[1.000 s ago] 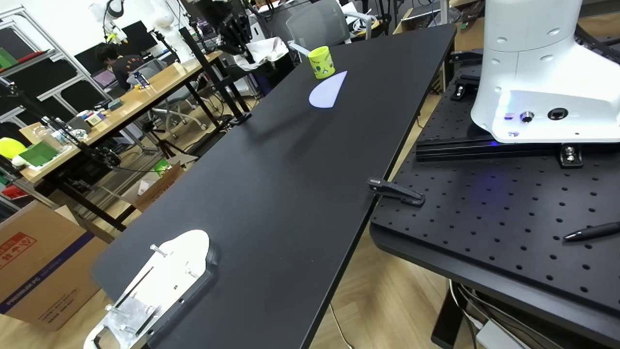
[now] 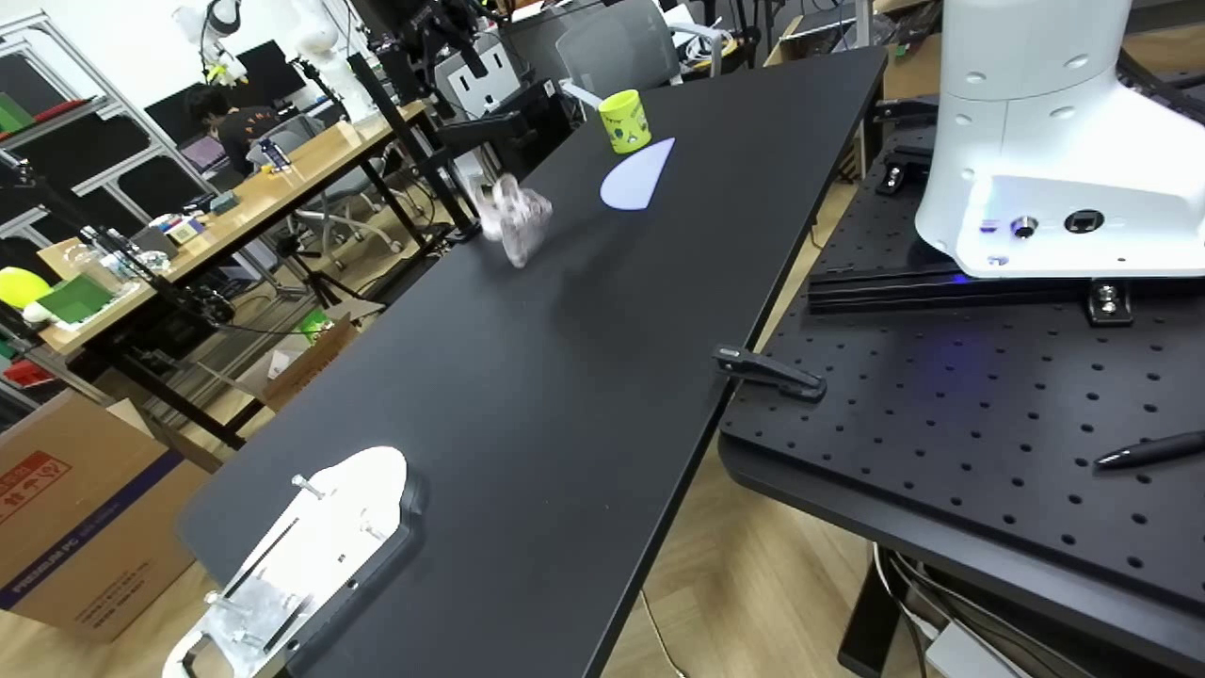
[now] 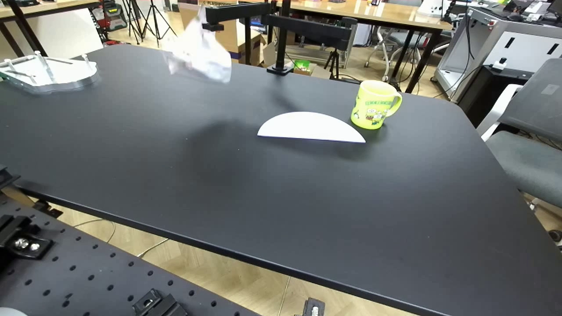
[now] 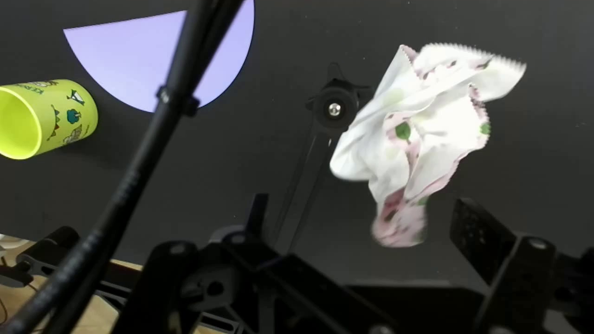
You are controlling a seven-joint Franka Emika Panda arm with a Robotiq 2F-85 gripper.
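Note:
A white cloth (image 4: 423, 133) with pink and green print appears crumpled and blurred in the wrist view. My gripper stands open, its two dark fingers (image 4: 481, 239) spread wide and the cloth free of them. In exterior view 2 the blurred cloth (image 3: 200, 55) seems to be in the air over the far side of the table. Exterior view 1 has the cloth (image 2: 515, 220) low near the table's far edge, with the dark gripper up at the top of the picture.
A yellow-green mug (image 3: 372, 105) stands upright beside a flat, pale half-disc (image 3: 311, 126) on the black table (image 3: 295, 210). At the table's other end lies a white plate-like fixture with pegs (image 2: 328, 542). The middle of the table is clear.
One second ago the cloth hung from the gripper past the far edge. Now it is lower, over the table and apart from the gripper, which has opened and sits higher in view.

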